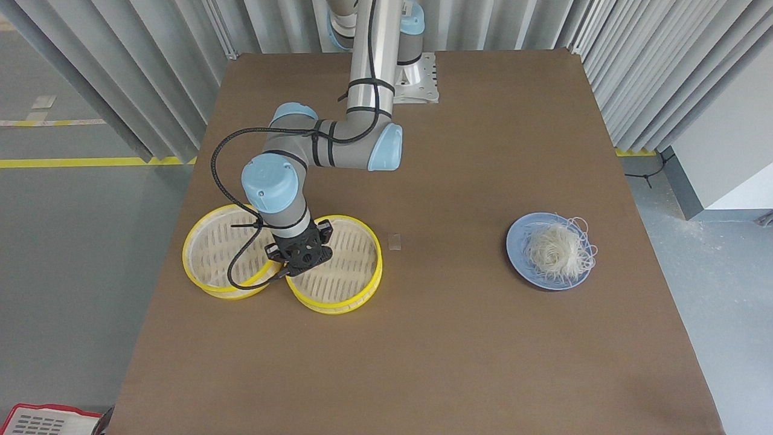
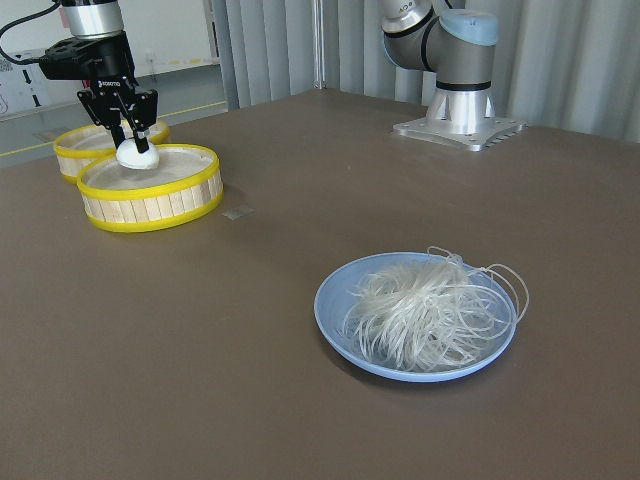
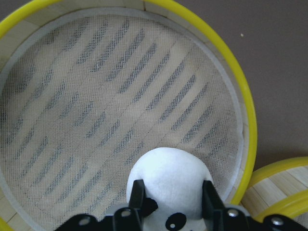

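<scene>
My black gripper is shut on a white rounded object with a black face-like marking, seen at the bottom of the wrist view. It hangs over the nearer yellow-rimmed steamer basket, close to its mesh floor; whether it touches cannot be told. In the front view the gripper hides the object. A second yellow-rimmed basket stands beside the first, on the left in the front view.
A blue plate heaped with white strands lies on the right of the brown table. My own arm stands at the back. The table's middle and front are clear.
</scene>
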